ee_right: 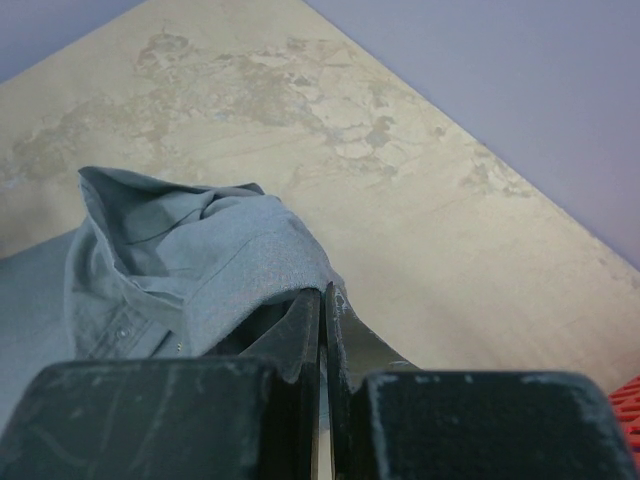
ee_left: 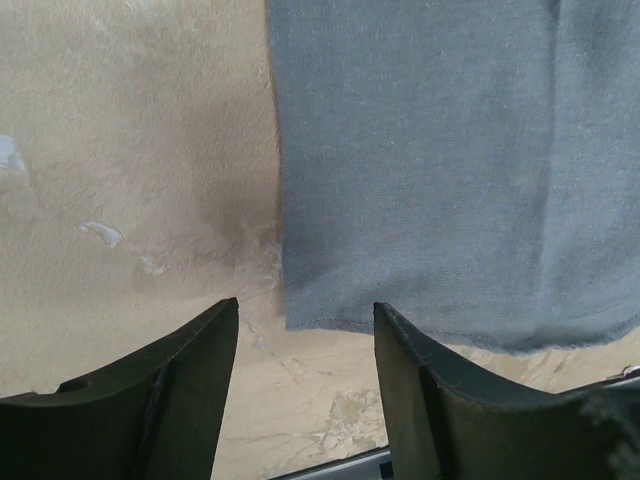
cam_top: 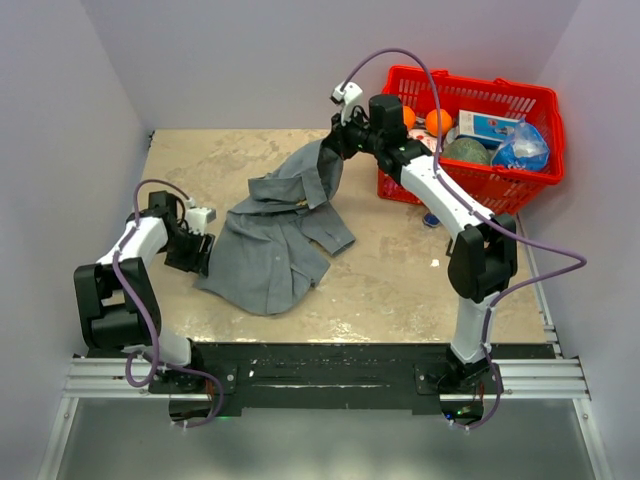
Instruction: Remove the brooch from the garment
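Observation:
A blue-grey garment (cam_top: 262, 255) lies rumpled on the table, its far end pulled up toward the right. That raised end is pinched in my right gripper, shut on a fold of cloth, seen in the right wrist view. My left gripper stands open over the garment's front left corner (ee_left: 310, 305), with no cloth clamped between its fingers. Among the folds in the top view is a small yellowish spot (cam_top: 302, 203); whether it is the brooch I cannot tell. No brooch shows clearly in either wrist view.
A red basket (cam_top: 545, 108) with oranges, a melon, a box and a blue bag stands at the back right, close to my right arm. A small blue object (cam_top: 431, 219) lies in front of it. The table's front right (cam_top: 390, 290) is bare.

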